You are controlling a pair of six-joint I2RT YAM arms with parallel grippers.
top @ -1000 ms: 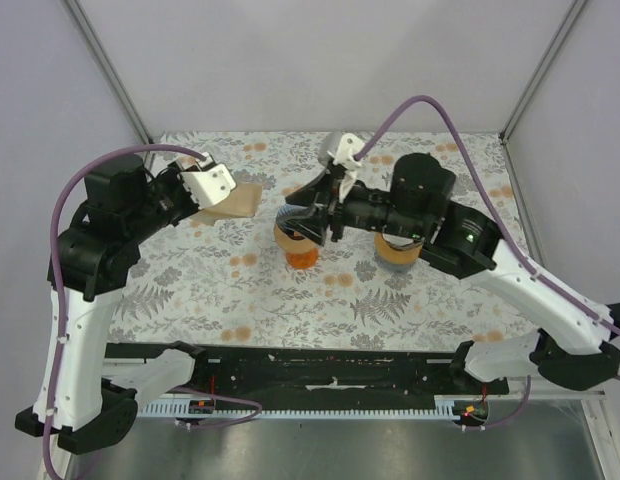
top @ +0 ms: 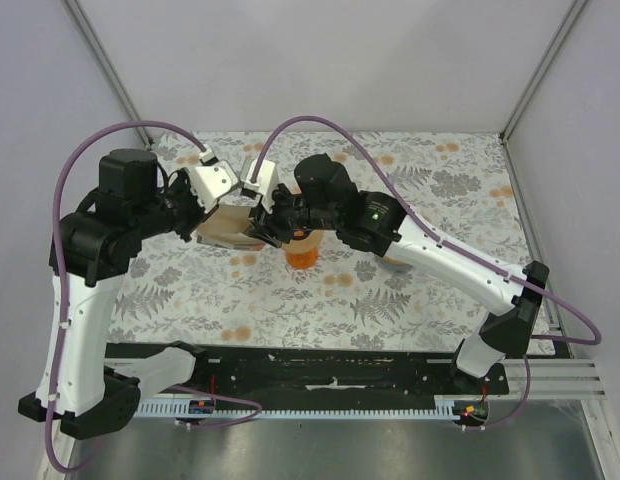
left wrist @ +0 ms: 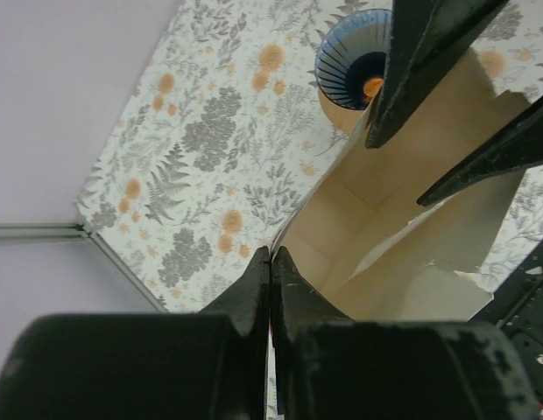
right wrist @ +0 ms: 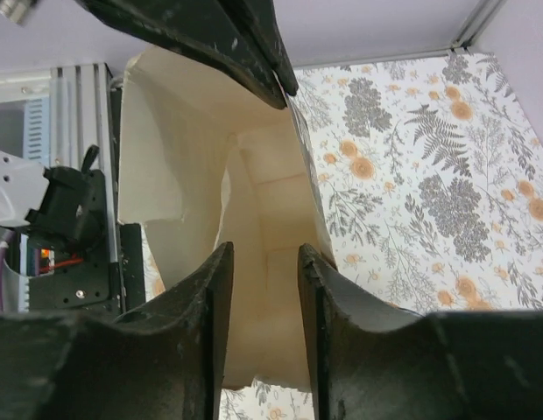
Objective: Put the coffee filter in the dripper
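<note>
The beige paper bag (left wrist: 342, 227) hangs between my grippers, its opening spread, visible in all views. My left gripper is shut on one edge of it. My right gripper reaches around the bag's other side, fingers somewhat apart with paper between and behind them; whether it grips cannot be told. The blue dripper (left wrist: 342, 57) on its orange stand (top: 301, 258) sits on the table to the right of the bag, partly hidden by my right arm in the top view.
Another container (top: 395, 262) lies partly hidden under the right arm. The patterned table (top: 365, 300) is largely clear, bounded by walls at back and sides.
My right gripper has moved left from above the dripper to meet the bag and my left gripper, which has shifted only slightly.
</note>
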